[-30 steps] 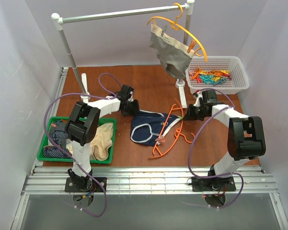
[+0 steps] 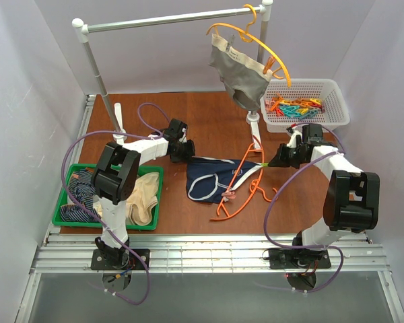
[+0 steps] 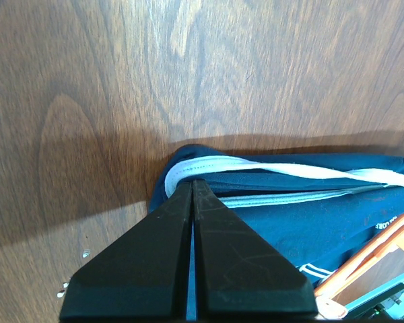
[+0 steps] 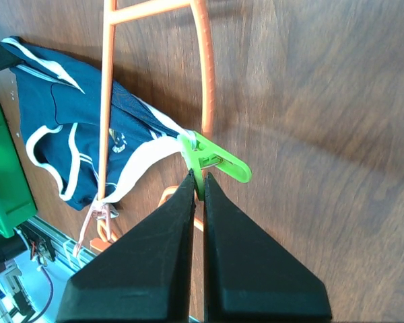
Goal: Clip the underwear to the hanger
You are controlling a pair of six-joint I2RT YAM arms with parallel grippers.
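Observation:
The navy underwear (image 2: 212, 182) with white trim lies on the table, crossed by an orange hanger (image 2: 239, 205). A pink clip (image 4: 101, 214) sits where hanger and lower fabric meet. A green clip (image 4: 225, 161) grips the white-trimmed right corner. My right gripper (image 2: 273, 163) is shut at the green clip's tip. My left gripper is shut at the underwear's upper-left corner; whether fabric is between its fingers is hard to tell.
A green bin (image 2: 153, 222) of clothes stands at left, a white basket (image 2: 333, 121) of clips at back right. A grey garment (image 2: 239, 74) hangs from the rack above. Bare table surrounds the underwear.
My right gripper has moved right, and the green clip, hanger and underwear have shifted right with it. The left arm is nearly unchanged.

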